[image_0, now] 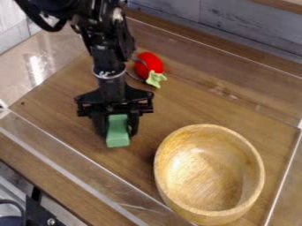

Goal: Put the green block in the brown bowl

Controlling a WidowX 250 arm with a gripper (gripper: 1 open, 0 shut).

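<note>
The green block [118, 131] is held upright beneath the black gripper [117, 124], which is shut on it. Its lower part shows between the dark fingers; the top is hidden by the gripper. To the right and nearer the camera stands the brown bowl [170, 166], a round, light wooden one with an empty inside. A clear stretch of board separates block and bowl. Whether the block's bottom touches the board, I cannot tell.
A red object with a pale green end [148, 66] lies behind and to the right of the arm. A clear low wall [71, 173] runs along the near left edge of the brown board [224, 97]. The board's middle and back right are free.
</note>
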